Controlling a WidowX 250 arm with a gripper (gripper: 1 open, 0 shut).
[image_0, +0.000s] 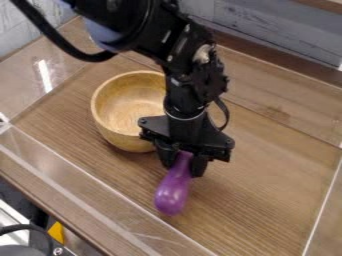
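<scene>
My black gripper is low over the wooden table, shut on the upper end of a purple elongated object. The object's rounded lower end points toward the front of the table; its top is hidden by the gripper. Just behind and left of the gripper stands an empty tan bowl, partly covered by the arm.
The wooden table is clear to the right and at the left. A grey wall runs along the back. Cables and a yellow item lie beyond the front-left edge.
</scene>
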